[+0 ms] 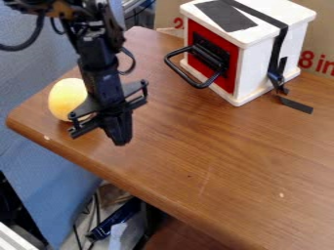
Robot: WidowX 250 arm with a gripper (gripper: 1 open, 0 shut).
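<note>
My black gripper (115, 127) hangs low over the left part of the wooden table, its tip pointing down; whether its fingers are open or shut is not clear. Just behind and left of it sits a pale yellow round object (65, 98), partly hidden by the gripper. To the right at the back stands a white box (261, 83) with a red front panel (217, 70), a black bar handle sticking out from it and black straps over its top and side.
A cardboard box (313, 54) stands behind the white box. The front and right of the table are otherwise clear. The table's left edge drops to cables and items below, beside a blue surface (46, 171).
</note>
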